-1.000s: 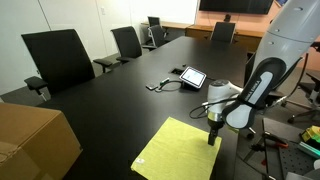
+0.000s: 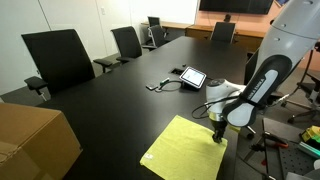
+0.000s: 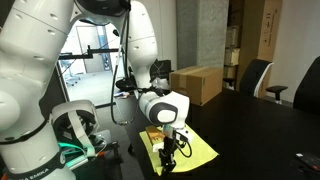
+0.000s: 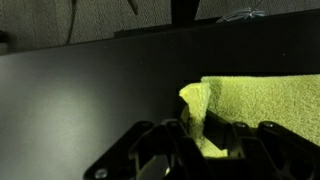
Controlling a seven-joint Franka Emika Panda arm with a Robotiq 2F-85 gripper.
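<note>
A yellow cloth (image 2: 180,150) lies mostly flat on the black table. My gripper (image 2: 218,132) is down at one corner of it, near the table's edge. In the wrist view, the fingers are shut with a bunched fold of the cloth (image 4: 197,97) standing up between the dark fingers. The rest of the cloth spreads out to the right there. The second exterior view shows the gripper (image 3: 166,160) low at the cloth's near side, with the arm hiding part of the cloth (image 3: 202,153).
A cardboard box (image 2: 35,135) stands at the left end of the table. Farther back lie a tablet-like device (image 2: 193,76) and some cables. Several black office chairs (image 2: 57,62) surround the table. Its middle is clear.
My gripper has moved slightly right and toward the near edge. The cloth has shifted the same way, its held corner now farther right.
</note>
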